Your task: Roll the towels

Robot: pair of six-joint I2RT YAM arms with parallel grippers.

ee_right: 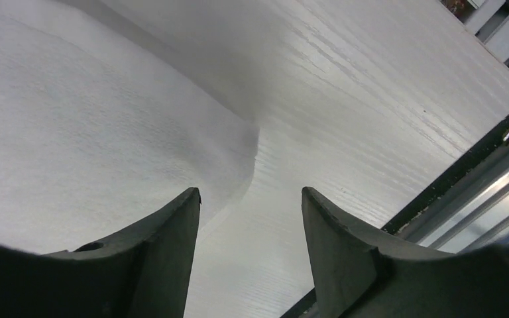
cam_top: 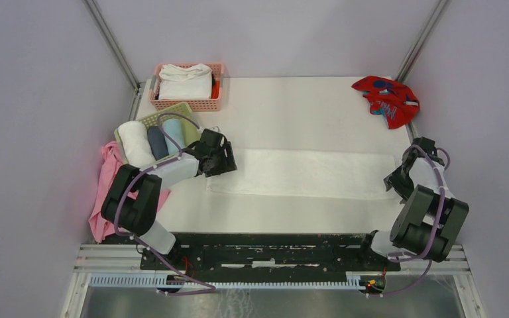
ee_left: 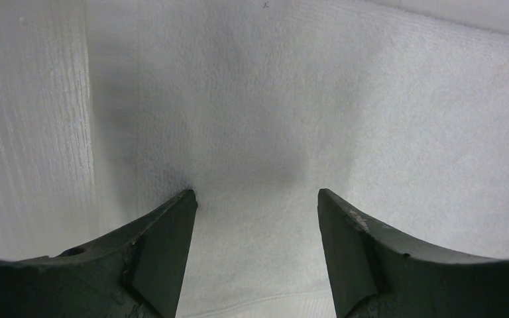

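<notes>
A white towel (cam_top: 305, 173) lies flat as a long strip across the middle of the table. Over its left end stands my left gripper (cam_top: 230, 165), open; in the left wrist view, white cloth (ee_left: 258, 146) spreads below the parted fingers (ee_left: 166, 238), none of it visibly pinched. At the strip's right end is my right gripper (cam_top: 394, 188), also open. The right wrist view has a towel corner (ee_right: 238, 152) just beyond the gap between the fingers, with bare table beside it.
A green basket (cam_top: 147, 120) with several rolled towels stands at the left, close to my left arm. Behind it is a pink basket (cam_top: 189, 105) with white cloth. Pink cloth (cam_top: 106, 199) lies far left, red cloth (cam_top: 390, 99) back right. The table front is clear.
</notes>
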